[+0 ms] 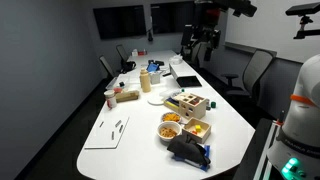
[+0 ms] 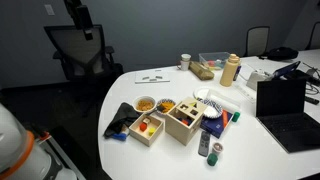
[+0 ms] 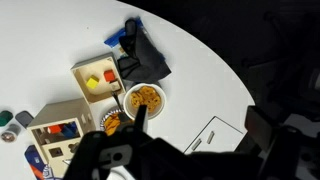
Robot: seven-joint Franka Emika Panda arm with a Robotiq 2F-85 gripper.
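Observation:
High above the white table [image 1: 140, 140] hangs my gripper [image 1: 197, 48], far from every object. In the wrist view the dark fingers of my gripper stand wide apart at the bottom, open with nothing between them. Below it are a white bowl of orange-brown pieces [image 3: 148, 98] and a second bowl [image 3: 111, 123], partly hidden by the gripper. Beside them lies a shallow wooden tray [image 3: 98, 95] holding a yellow block [image 3: 93, 81] and a red block [image 3: 110, 75]. A crumpled black cloth [image 3: 145, 60] lies next to the tray, touching something blue.
A wooden box with compartments [image 2: 182, 121] stands near the bowls. Behind are a white rack [image 2: 212, 98], a tan bottle [image 2: 230, 70], a tin [image 2: 185, 61] and a laptop [image 2: 285, 105]. A remote [image 2: 204, 144] and green-topped jar [image 2: 213, 158] lie toward the front. Bare table surrounds the paper outline [image 1: 106, 133].

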